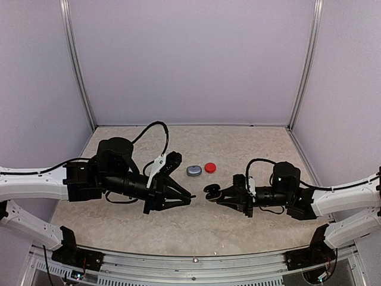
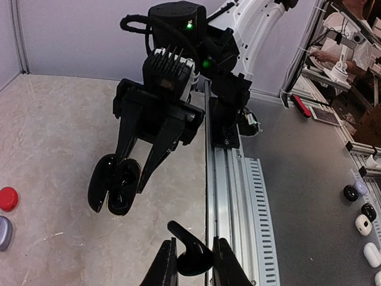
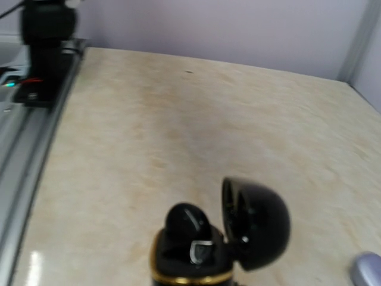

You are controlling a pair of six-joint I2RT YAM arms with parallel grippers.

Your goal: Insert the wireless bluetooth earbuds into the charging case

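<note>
My left gripper is shut on a black earbud, its stem pointing up-left in the left wrist view. Facing it from the right, my right gripper holds the open black charging case, lid raised. In the right wrist view the case, with its gold rim, shows at the bottom, with a rounded black earbud shape in it; the rest is unclear. The earbud and case are apart, a short gap between them.
A grey oval case and a red round object lie behind the grippers on the table. The rest of the tabletop is clear.
</note>
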